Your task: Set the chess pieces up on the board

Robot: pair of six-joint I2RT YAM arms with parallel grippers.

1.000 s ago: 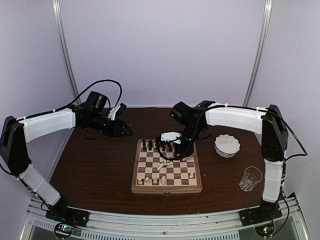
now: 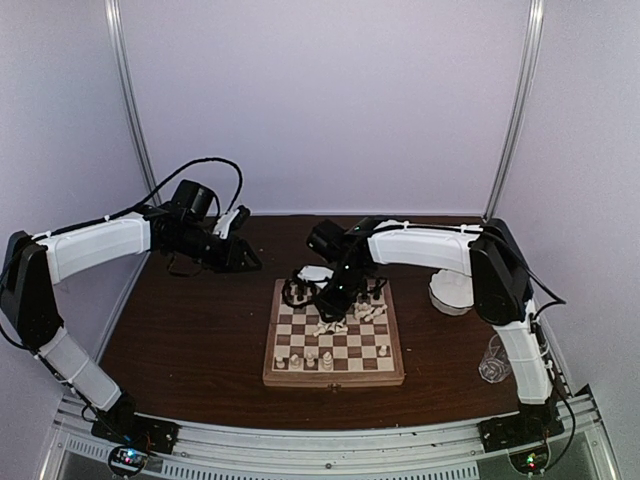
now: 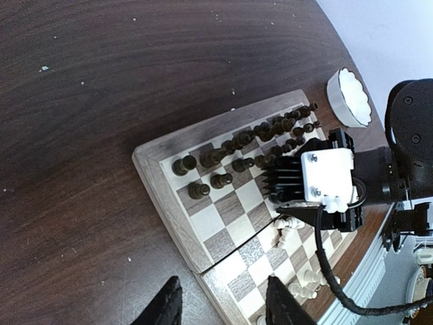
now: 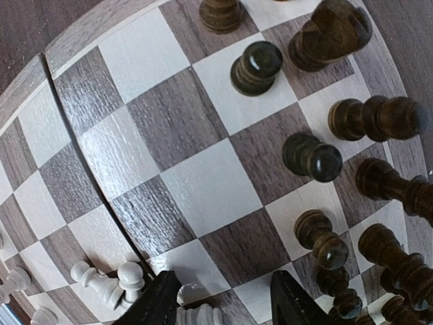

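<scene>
The chessboard (image 2: 334,379) lies on the dark table, its dark pieces (image 3: 199,190) standing in rows along the far side. Along the near edge stand a few light pieces (image 2: 327,361). Other light pieces (image 4: 101,283) lie toppled near the board's middle seam, partly behind my right gripper. That gripper is low over the board, fingers open; a pale ridged piece (image 4: 199,315) shows close by its left finger, not held. My left gripper hangs over the table left of the board, its fingers apart and empty.
A white bowl (image 2: 452,291) stands right of the board, and a clear glass (image 2: 495,362) is at the right, partly behind the right arm. Left of the board the table (image 2: 200,340) is bare.
The right arm has swung left and a little toward the near side over the board. The left arm has hardly shifted. The toppled light pieces look unmoved.
</scene>
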